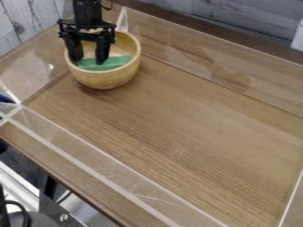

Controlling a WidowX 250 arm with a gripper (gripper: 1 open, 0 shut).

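A tan round bowl (112, 76) sits at the upper left of the wooden table, with a green object (109, 64) inside it. My black gripper (88, 55) reaches down from the top over the bowl's left part, its fingers at or inside the bowl, beside the green object. The fingers look spread, and nothing clearly shows held between them, though their tips are partly hard to make out.
The wooden table (190, 133) is clear across the middle, right and front. Clear plastic panels run along its left side. A white object (296, 31) is at the top right edge. Cables lie beyond the lower left edge.
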